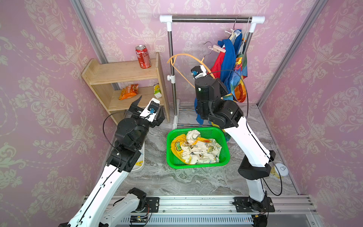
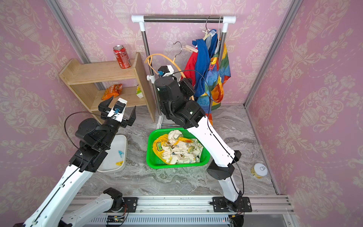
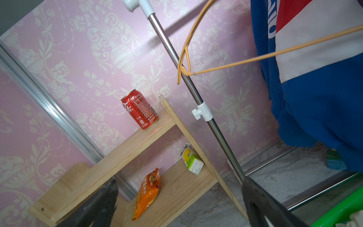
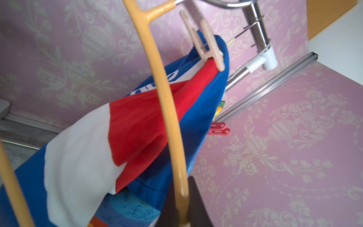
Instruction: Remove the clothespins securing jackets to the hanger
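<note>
My right gripper is shut on one arm of an orange hanger (image 4: 166, 102). The hanger's metal hook (image 2: 177, 48) appears clear of the rack bar in the top right view, and no cloth shows on its visible parts. Behind it, a beige clothespin (image 4: 211, 47) grips the top of a blue, red and white jacket (image 4: 132, 132). A red clothespin (image 4: 220, 128) shows beyond that jacket. Near the shelf, my left gripper (image 2: 119, 107) stands open and empty, its fingers (image 3: 266, 206) well apart.
A green basket (image 1: 170, 163) with white and yellow cloth stands below the rack bar (image 1: 211, 19). Beneath the left arm, a white tray (image 2: 122, 145) holds blue and yellow clothespins. The wooden shelf (image 1: 124, 71) bears a red can; a tin (image 2: 259, 170) sits at right.
</note>
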